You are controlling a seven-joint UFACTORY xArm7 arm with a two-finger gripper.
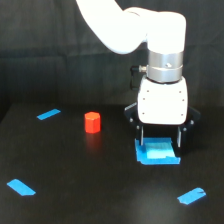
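My gripper (161, 145) is at the right of the scene, low over a blue square piece (157, 158). Its two dark fingers stand well apart, with nothing clearly visible between them. The upper part of the blue piece is partly behind the fingers, so whether they touch it is hard to tell. A small red block (92, 122) rests on the dark table to the left, well clear of the gripper.
Flat blue strips mark the table: a far-left strip (48, 114), a near-left strip (21, 187) and a near-right strip (191, 196). Open dark table lies between the red block and the front edge.
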